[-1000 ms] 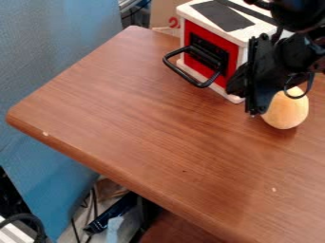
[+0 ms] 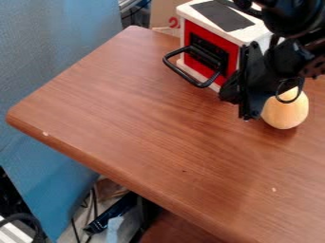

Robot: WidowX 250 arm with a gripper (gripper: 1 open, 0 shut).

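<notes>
A small white-and-red box oven (image 2: 216, 33) with a black front panel and a black looped handle (image 2: 188, 71) stands at the back of the wooden table (image 2: 140, 142). My black gripper (image 2: 241, 95) hangs in front of the box's right part, its tip low near the red front. Whether its fingers are open or shut is hard to see. A pale round object (image 2: 284, 114), like an onion or egg, rests on the table just right of the gripper, partly behind it.
A blue padded surface (image 2: 45, 76) runs along the left side of the table. A cardboard box (image 2: 165, 13) stands behind. Cables lie below the table's left edge. The table's middle and front are clear.
My gripper has shifted slightly left and down along the box's front. The box and the round object look unmoved.
</notes>
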